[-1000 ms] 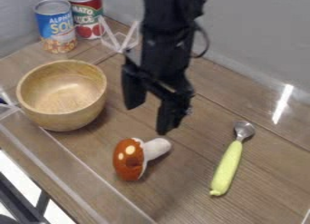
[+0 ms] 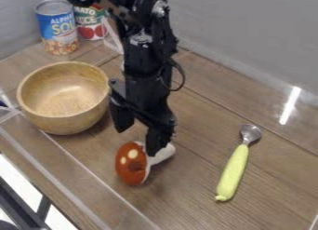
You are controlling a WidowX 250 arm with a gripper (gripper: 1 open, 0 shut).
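Note:
My black gripper (image 2: pixel 140 127) hangs low over the wooden table, its fingers pointing down just above a toy mushroom (image 2: pixel 134 166) with an orange, spotted cap and white stem. The fingers look parted, the near one close to the stem; whether they touch it is unclear. A tan bowl (image 2: pixel 62 101) sits to the left of the gripper. A pale yellow-green handled utensil (image 2: pixel 231 172) with a metal head lies to the right.
An Alpha soup can (image 2: pixel 59 29) and a red-labelled can (image 2: pixel 91 24) stand at the back left, by the wall. The middle right of the table (image 2: pixel 267 155) is largely clear around the utensil.
The gripper has moved down toward the mushroom and a little to the left. The mushroom, bowl and utensil look unchanged.

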